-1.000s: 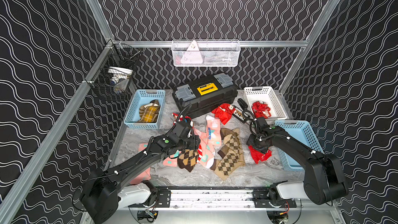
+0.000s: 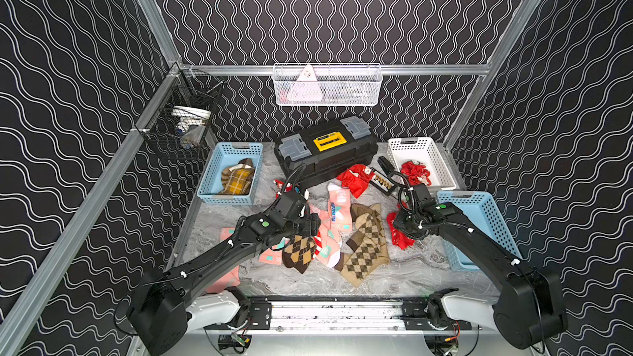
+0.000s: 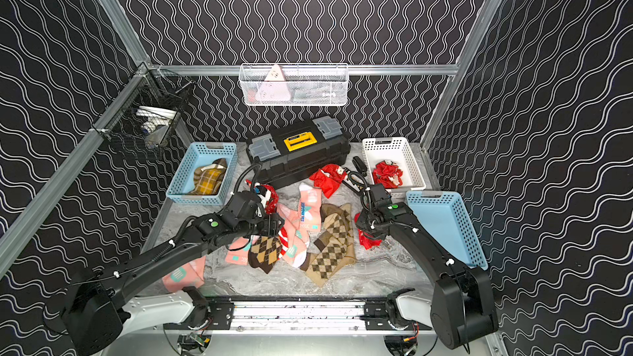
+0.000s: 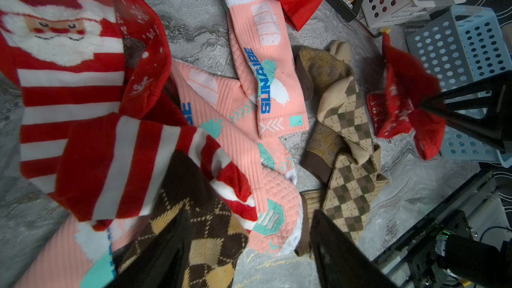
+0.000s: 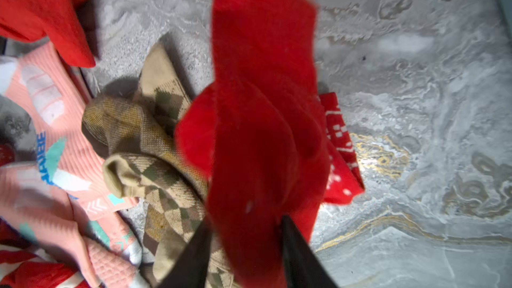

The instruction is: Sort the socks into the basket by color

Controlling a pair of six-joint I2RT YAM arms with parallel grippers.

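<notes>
My right gripper is over the red sock (image 5: pixel 266 144), which runs up between its fingers; whether they press on it is unclear through the blur. In the left wrist view, that sock's cloth (image 4: pixel 410 96) rises to the fingertips. My left gripper stands open above a brown argyle sock (image 4: pixel 205 240), with nothing gripped. Near it lie a striped Santa sock (image 4: pixel 74 96) and pink socks (image 4: pixel 272 74). Tan checkered socks (image 4: pixel 349 181) lie in the middle. Another red piece (image 2: pixel 356 179) is by the toolbox. The white basket (image 2: pixel 443 158) holds red socks; the left blue basket (image 2: pixel 227 151) holds a plaid one.
A blue basket (image 2: pixel 484 224) on the right looks empty. The black toolbox (image 2: pixel 326 148) blocks the back middle. A small dark case (image 2: pixel 382 182) and a black object (image 2: pixel 385 164) lie left of the white basket. Bare tabletop (image 2: pixel 422 270) shows at the front right.
My right arm has shifted, and its gripper is now slightly further left. The red sock beneath it has moved left too and changed shape. The left arm has stayed still.
</notes>
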